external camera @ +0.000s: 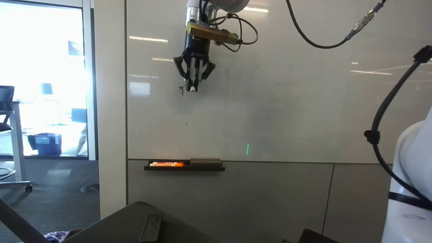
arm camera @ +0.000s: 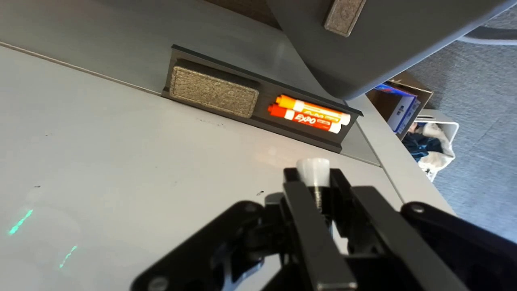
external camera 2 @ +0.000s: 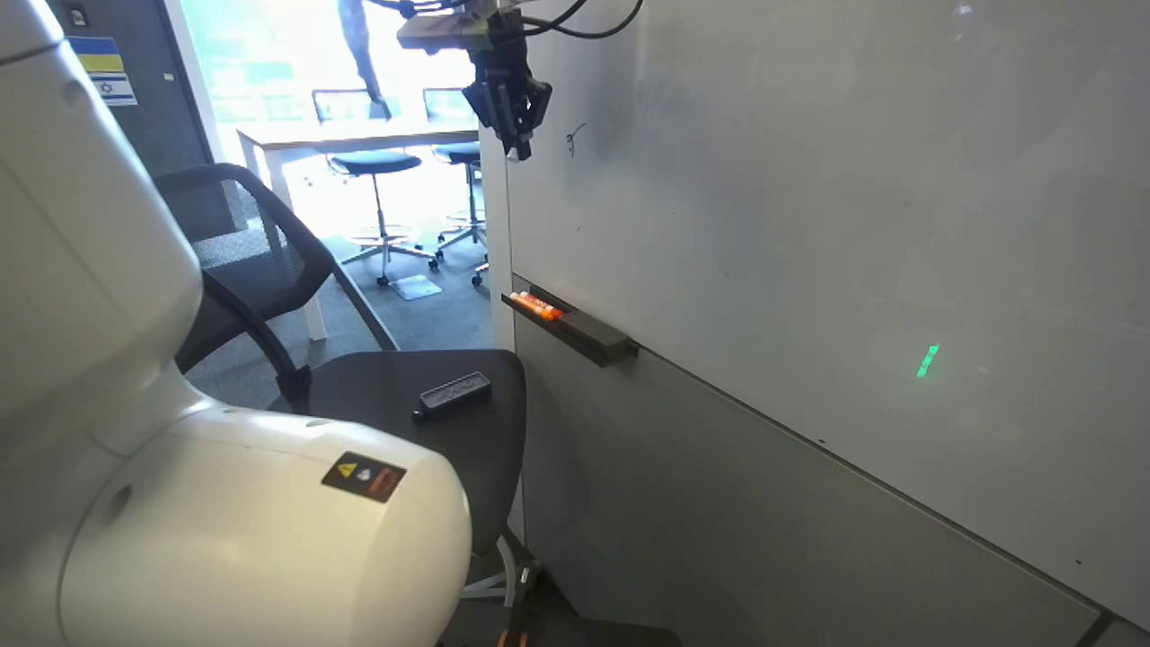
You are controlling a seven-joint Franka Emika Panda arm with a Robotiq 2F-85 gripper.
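High in front of the whiteboard (external camera: 243, 105) hangs my gripper (external camera: 192, 88), pointing downward and shut on a slim marker. The white marker end (arm camera: 314, 170) pokes out between the fingertips in the wrist view; the rest of the marker is mostly hidden by the fingers. A small black scribble (external camera 2: 574, 139) is on the board close to the gripper. In the second exterior view the gripper (external camera 2: 518, 149) appears set off from the board, though the exact gap cannot be told.
Below, a dark tray (external camera: 184, 168) holds an orange marker (arm camera: 315, 110), a red marker (arm camera: 305, 119) and an eraser (arm camera: 215, 90). Another eraser (external camera 2: 455, 394) lies on a chair seat (external camera 2: 361, 379). Green marks (external camera 2: 928, 360) show low on the board. Most of the board is clear.
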